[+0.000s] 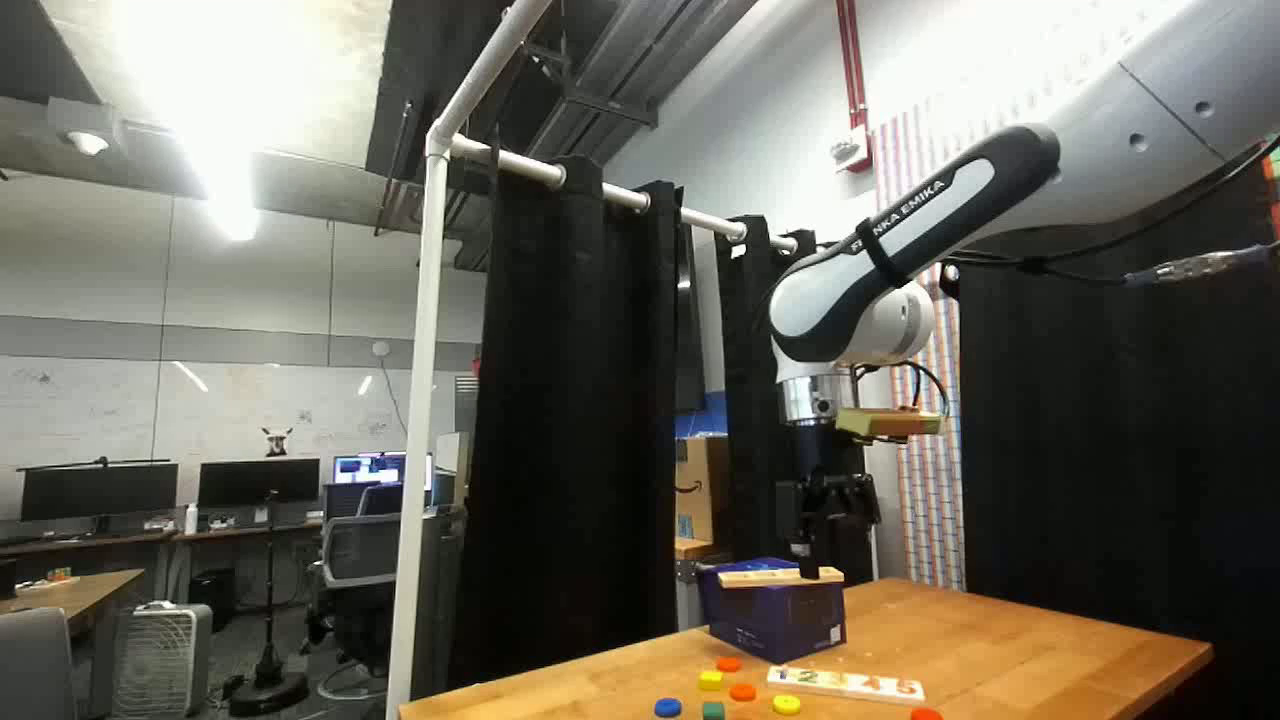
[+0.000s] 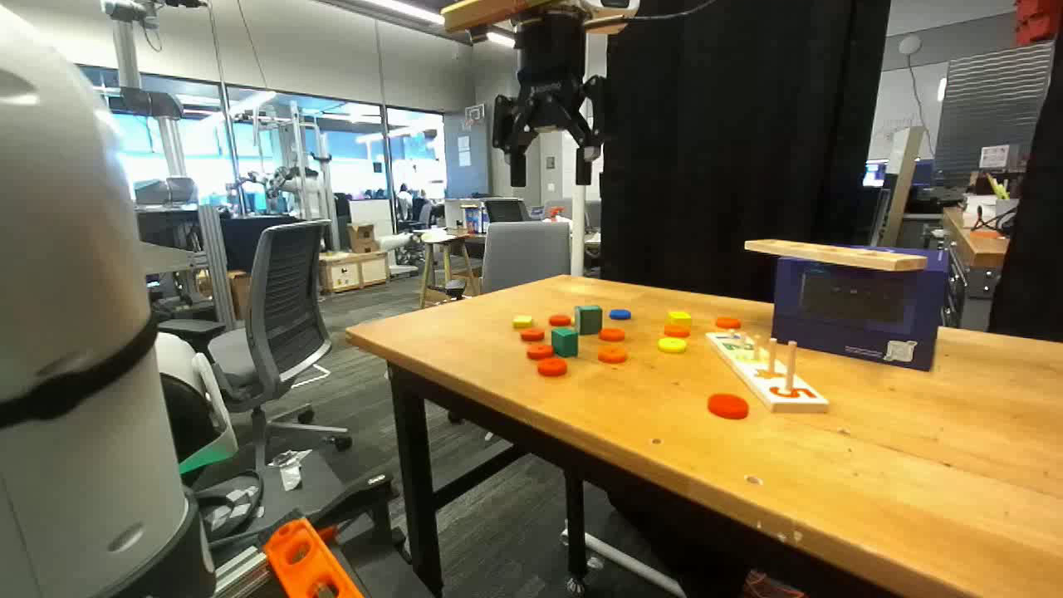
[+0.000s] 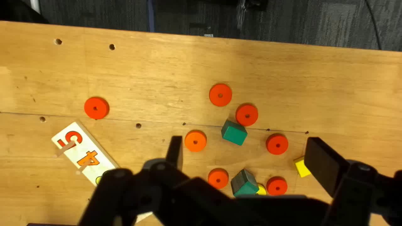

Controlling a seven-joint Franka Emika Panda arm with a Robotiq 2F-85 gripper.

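Note:
My gripper hangs well above the table, open and empty, its fingers pointing down. Beneath it, in the wrist view, lie several red and orange discs, among them an orange disc close to the left finger. Two green blocks sit among the discs. A yellow block is partly covered by the right finger. The white number board with upright pegs rests on the table, and one red disc lies beside its "5" end. A blue disc and a yellow disc lie flat nearby.
Behind the number board stands a dark blue box with a long wooden piece across its top. Bare wooden tabletop spreads to the front right. The table's edge crosses the top of the wrist view.

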